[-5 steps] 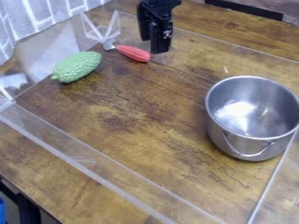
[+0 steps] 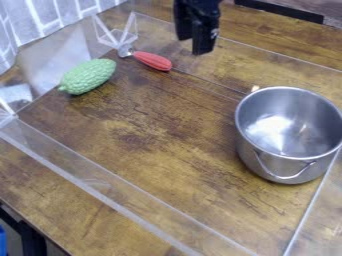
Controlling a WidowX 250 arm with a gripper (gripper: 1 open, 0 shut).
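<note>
The black gripper hangs at the top centre of the camera view, raised above a small red elongated object that lies on the wooden table. Whether its fingers are open or shut is too small and dark to tell. A green bumpy oblong object lies at the left. A steel pot stands at the right.
A clear low plastic barrier runs round the work area. A pale cloth or clear sheet lies at the back left corner. The middle and front of the wooden table are bare.
The gripper has moved up and slightly to the right, away from the red object. The objects on the table have not visibly moved.
</note>
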